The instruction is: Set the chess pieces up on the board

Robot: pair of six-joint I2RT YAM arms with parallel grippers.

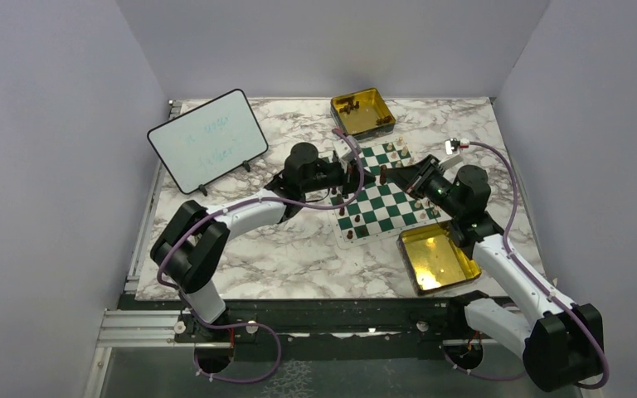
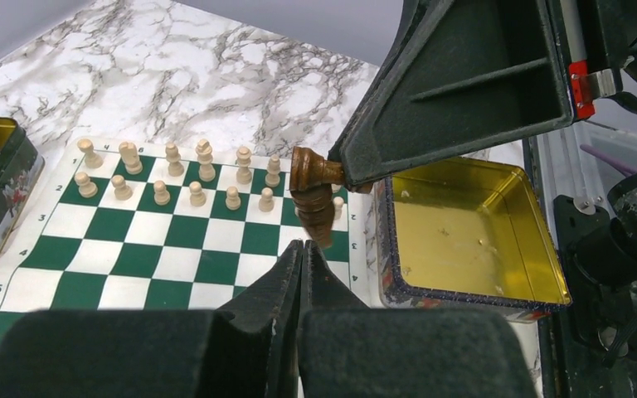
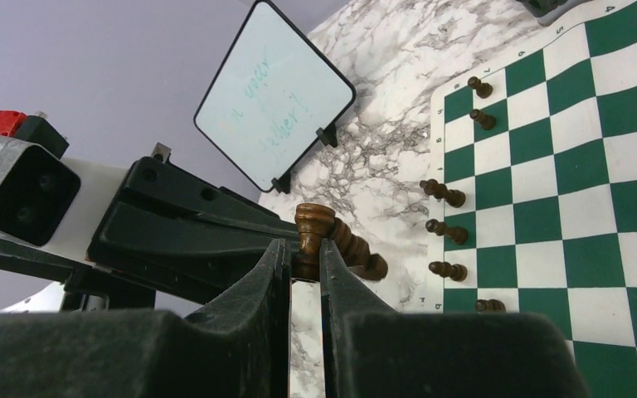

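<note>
A dark brown chess piece [image 2: 312,212] is held aslant in the air over the board [image 2: 158,269]. My right gripper is shut on it near one end, and the rest sticks out past the fingertips. My left gripper is shut with nothing between its fingers; in its wrist view the piece hangs just beyond and above its tips. From above, the left gripper [image 1: 371,178] and right gripper face each other closely. Pale pieces [image 2: 204,159] stand in two rows at one side of the board. Several brown pieces [image 3: 449,231] stand at the opposite side.
A gold tin [image 1: 373,107] behind the board holds several brown pieces. Another gold tin [image 1: 410,264] at the front right looks empty. A whiteboard [image 1: 209,141] stands at the back left. The board's middle squares are bare beneath the grippers.
</note>
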